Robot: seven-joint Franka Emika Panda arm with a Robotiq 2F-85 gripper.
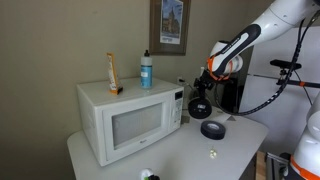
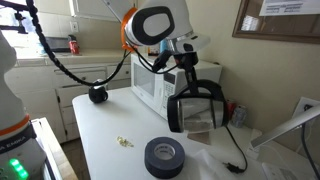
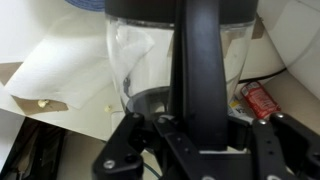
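Observation:
A glass carafe with a black band and black handle [image 2: 182, 108] hangs from my gripper [image 2: 188, 78], to the right of the microwave. In the wrist view the handle [image 3: 199, 70] runs down the middle into the fingers, which are shut on it, and clear glass [image 3: 148, 68] shows on both sides. Exterior view 1 shows the carafe [image 1: 200, 108] as a dark shape under the gripper [image 1: 204, 86], above the counter. The fingertips themselves are mostly hidden by the handle.
A dark tape roll [image 2: 165, 155] lies on the white counter near the carafe, with small yellow bits [image 2: 124, 141] to its left. The white microwave [image 1: 138, 122] carries a blue bottle [image 1: 146, 72] and an orange-white bottle [image 1: 113, 75]. A red can [image 3: 260, 98] lies at the right.

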